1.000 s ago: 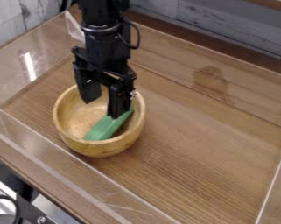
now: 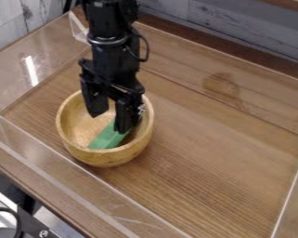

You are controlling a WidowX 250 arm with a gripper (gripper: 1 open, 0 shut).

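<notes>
The black robot arm reaches down from the top into a yellow wooden bowl [image 2: 85, 149] at centre left. Its open gripper [image 2: 110, 116] is inside or just over the bowl, one finger near the left and one near the right. A green object [image 2: 109, 138] lies in the bowl beneath the gripper, partly hidden by it.
The wooden table [image 2: 219, 163] is clear to the right of the bowl. A clear rim runs along the left and right edges. A cable lies at the bottom left, off the wood.
The gripper has shifted slightly over the bowl. The bowl and green object look nearly unchanged.
</notes>
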